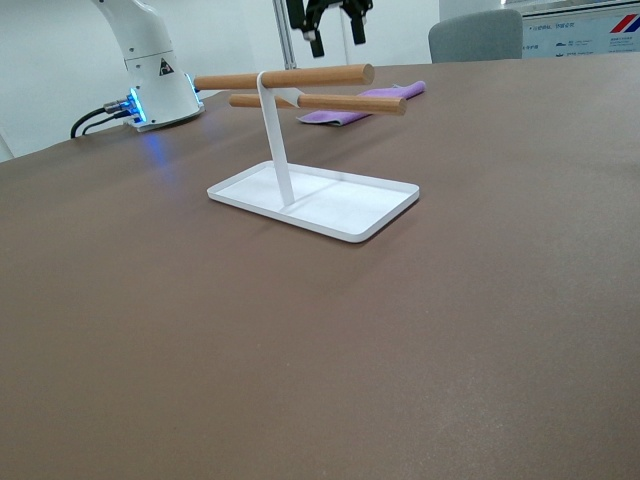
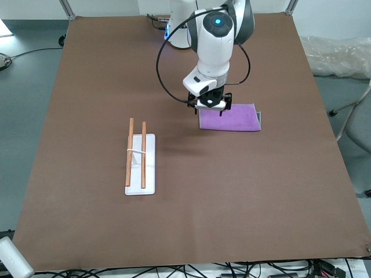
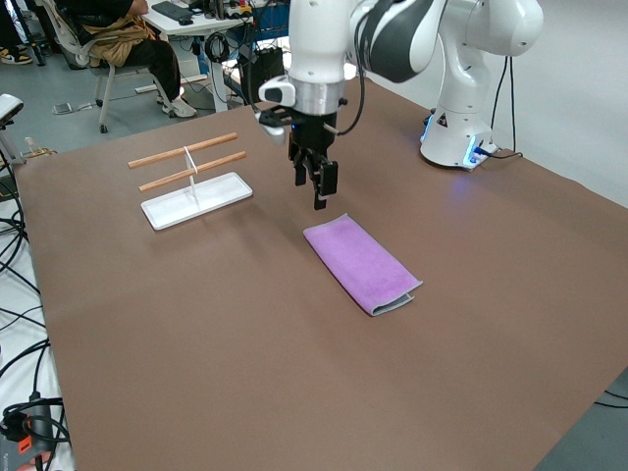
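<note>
My gripper (image 3: 314,182) hangs above the brown table between a white rack and a purple cloth; in the top view its two black fingers (image 1: 357,28) stand apart with nothing seen between them. The rack, a white tray (image 2: 149,174) with an upright holding two wooden bars (image 1: 330,75), stands left of centre in the left view. The folded purple cloth (image 3: 358,265), grey along its edge, lies flat on the table, partly behind the arm in the left view.
The brown table (image 2: 243,197) is otherwise clear. The arm's base (image 3: 456,137) is at the back. Cables run along the table's edge, and a chair (image 2: 359,121) stands beside it.
</note>
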